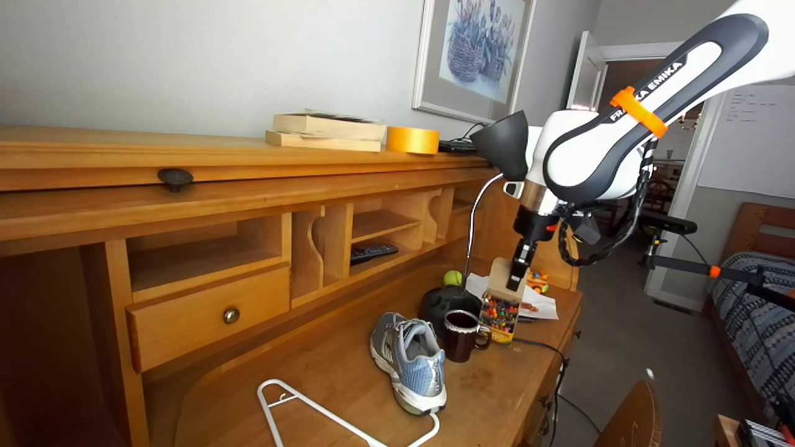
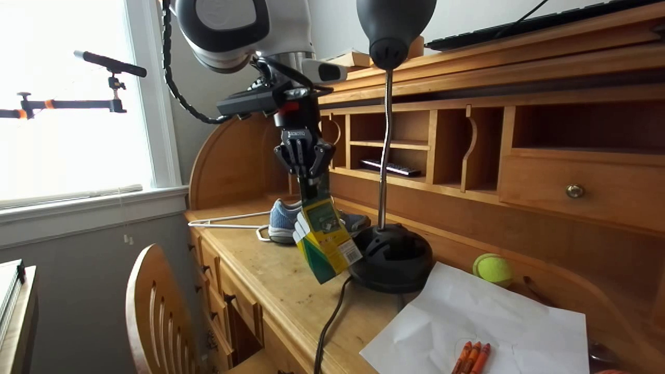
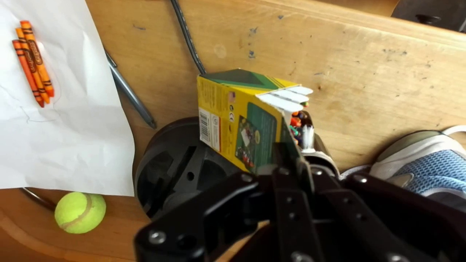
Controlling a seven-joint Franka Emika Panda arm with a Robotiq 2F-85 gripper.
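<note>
A yellow and green crayon box (image 2: 325, 240), its lid open, hangs tilted above the desk in exterior view 2. My gripper (image 2: 311, 194) is shut on its thin cardboard lid. Colourful crayons (image 1: 500, 313) fill the box in exterior view 1, where it is close beside the dark mug (image 1: 460, 339). From the wrist view, the lid runs between my dark fingers, and the box (image 3: 238, 118) extends up and left, over the edge of the lamp base. Some crayons (image 3: 296, 124) show at its open end. The box hides part of the mug.
The black lamp base (image 2: 399, 262) and its upright stem stand close to the box. A blue-grey shoe (image 1: 410, 361) and white hanger (image 1: 320, 410) lie nearby. White paper (image 3: 65, 131) carries three orange crayons (image 3: 34, 63); a tennis ball (image 3: 80, 212) rests beside it.
</note>
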